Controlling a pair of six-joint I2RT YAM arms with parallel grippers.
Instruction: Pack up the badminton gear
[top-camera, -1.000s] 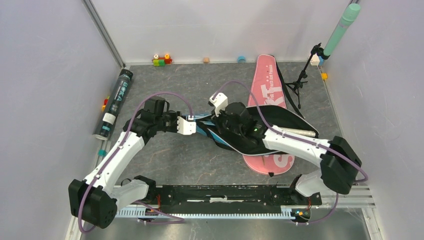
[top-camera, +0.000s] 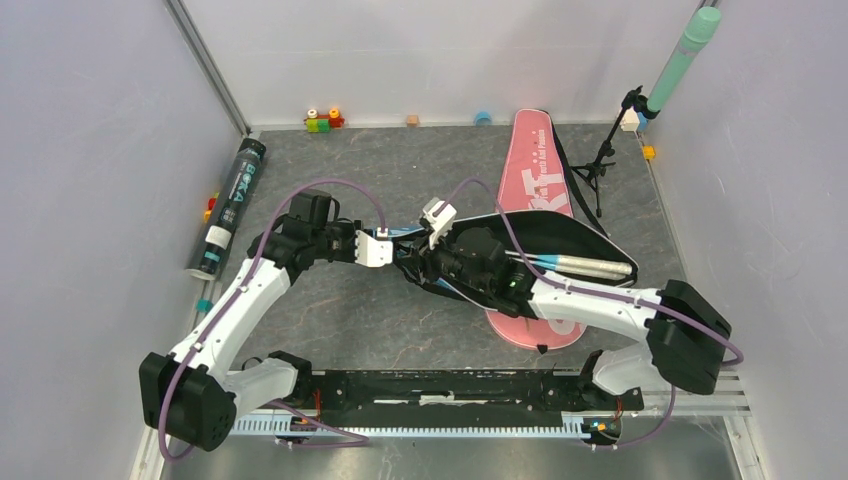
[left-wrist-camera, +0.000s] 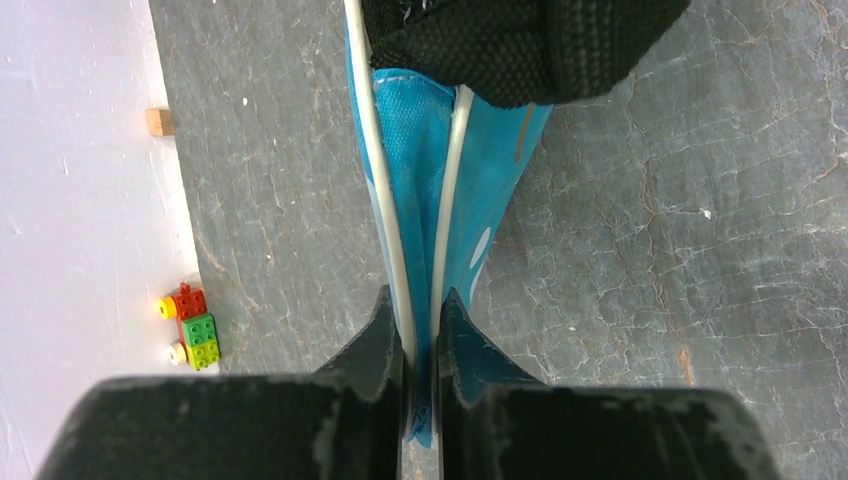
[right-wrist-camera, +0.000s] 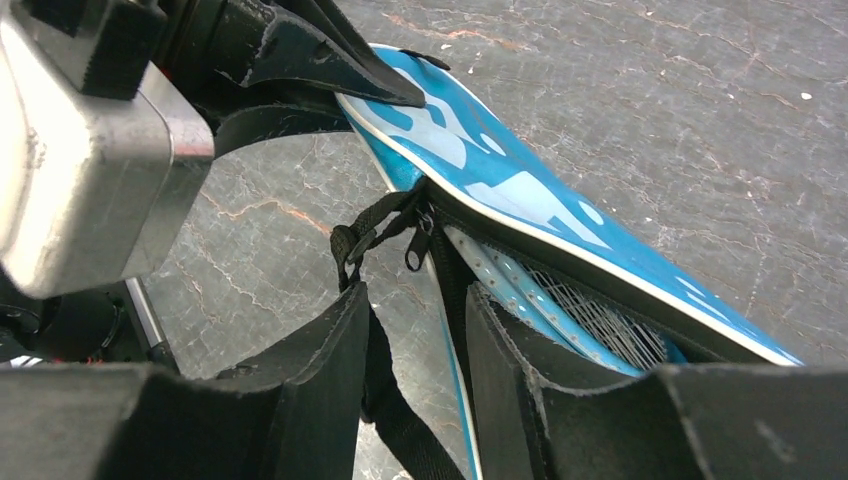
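A blue racket bag with a black lining (top-camera: 560, 232) lies gaping, and racket handles (top-camera: 590, 266) show inside it. My left gripper is shut on the bag's narrow blue end (left-wrist-camera: 415, 180), its pale piping running between the fingers. In the right wrist view, the zipper pull (right-wrist-camera: 420, 248) hangs at the corner of the opening beside a black strap (right-wrist-camera: 398, 420). Just below that pull, my right gripper stands open, with the bag's edge between and behind its fingers. A light-blue racket head (right-wrist-camera: 520, 295) shows within.
A pink-red racket bag (top-camera: 530, 170) lies partly beneath the open one. A black shuttlecock tube (top-camera: 235, 205) rests along the left wall. A small black tripod (top-camera: 597, 170) stands at the right rear. The floor at back centre is clear.
The right gripper has come down slightly toward the front of the bag's narrow end, and its arm has shifted, uncovering more of the racket handles. The left arm has stayed put.
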